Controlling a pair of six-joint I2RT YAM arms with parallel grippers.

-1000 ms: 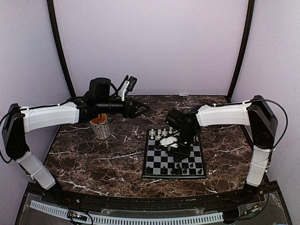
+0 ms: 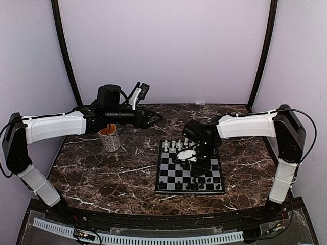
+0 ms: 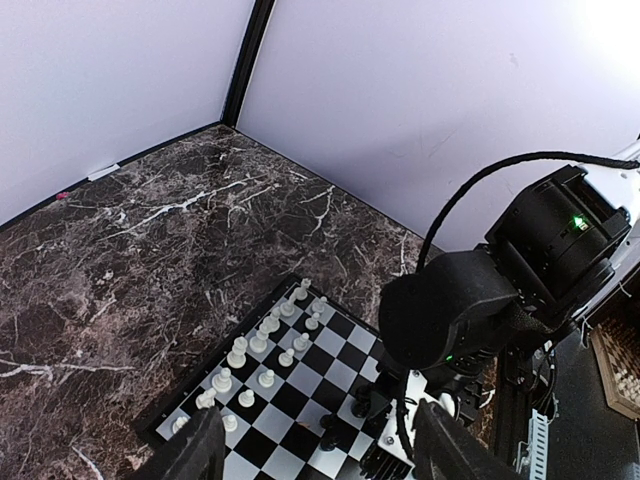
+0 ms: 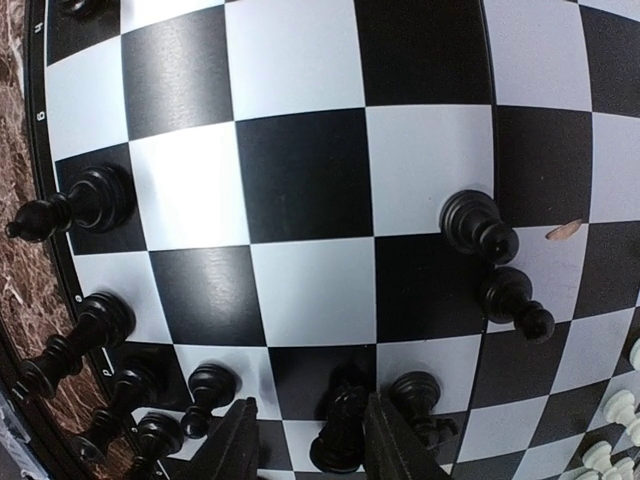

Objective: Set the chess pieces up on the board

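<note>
The chessboard (image 2: 171, 188) lies on the marble table, white pieces (image 3: 258, 342) standing along its far side. Black pieces (image 4: 92, 200) stand along the near edge, with others further in. My right gripper is over the board, its fingers (image 4: 232, 440) apart. A tall black piece (image 4: 342, 430) shows in the gap, closer to the right-hand finger; I cannot tell whether it touches. Another black piece (image 4: 415, 395) stands just beyond that finger. My left gripper (image 2: 159, 120) hangs open and empty, left of the board and above the table.
A white basket (image 2: 110, 141) with something orange inside stands at the left. Two black pieces (image 4: 512, 300) (image 4: 478, 225) stand close together mid-board. The table left of the board is bare except for the basket. My right arm covers part of the board from above.
Over the last second my right arm has shifted slightly to the right above the board. The left arm and the visible pieces look unchanged.
</note>
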